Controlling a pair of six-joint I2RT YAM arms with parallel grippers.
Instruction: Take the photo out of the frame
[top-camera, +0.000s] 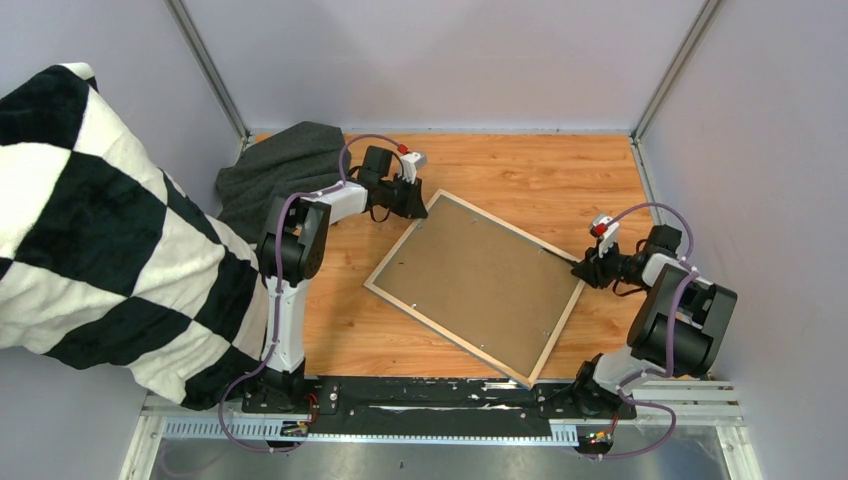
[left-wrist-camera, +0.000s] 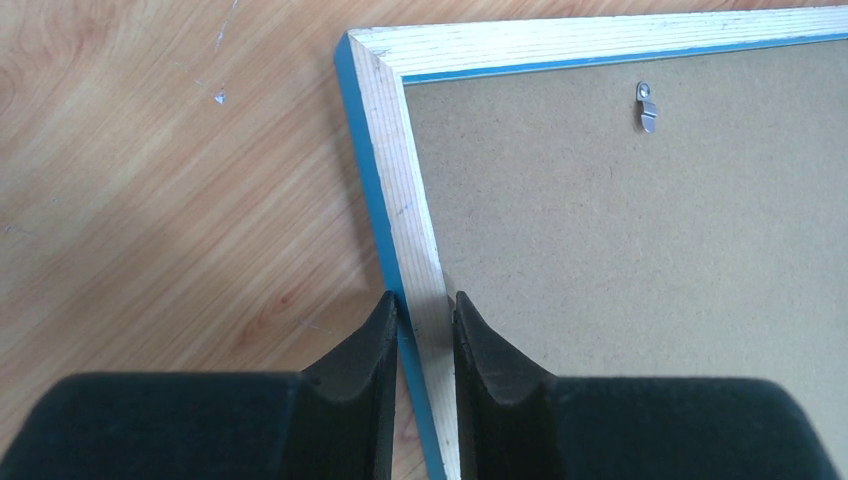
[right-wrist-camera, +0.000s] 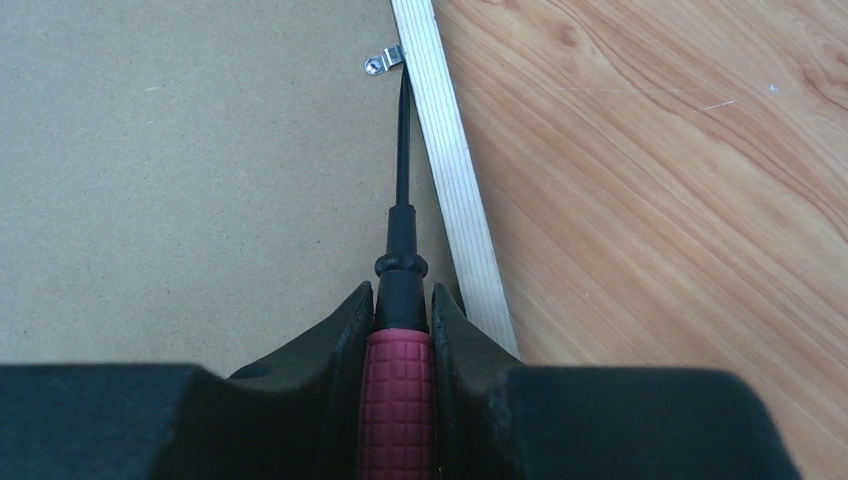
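Note:
The picture frame (top-camera: 395, 252) lies back up on the table, its brown backing board (top-camera: 475, 285) held by small metal clips. My left gripper is shut on the frame's wooden edge near the upper-left corner, with a clip (left-wrist-camera: 645, 108) on the board nearby. My right gripper is shut on a screwdriver (right-wrist-camera: 395, 400) with a red grip and black shaft. The screwdriver's tip meets a metal clip (right-wrist-camera: 380, 60) beside the frame's strip (right-wrist-camera: 460, 200).
A grey cloth (top-camera: 275, 170) lies at the back left, beside a checkered cloth (top-camera: 120, 230). The wooden table (top-camera: 530, 170) is clear behind the frame.

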